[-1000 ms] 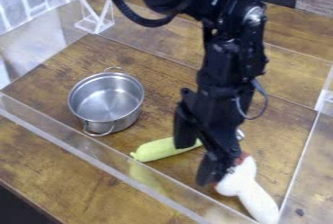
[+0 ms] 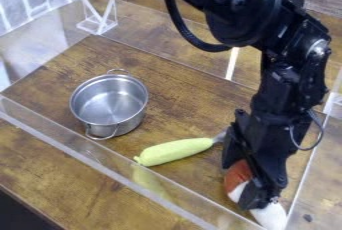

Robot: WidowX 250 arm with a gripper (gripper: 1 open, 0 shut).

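My black gripper (image 2: 257, 164) reaches down at the lower right over an orange-and-white object (image 2: 266, 213), which it partly covers; whether the fingers hold it cannot be told. A pale yellow-green corn-like object (image 2: 171, 152) lies left of the gripper, its right end close to the gripper's body. A steel pot (image 2: 108, 104) with two handles stands farther left.
Clear plastic walls border the wooden surface (image 2: 67, 179) at the front, left and right. A white stand (image 2: 96, 19) is at the back left. The middle behind the pot and corn is clear.
The gripper has shifted right, over the orange-and-white object, which now sits more hidden beneath it. The pot stays in place.
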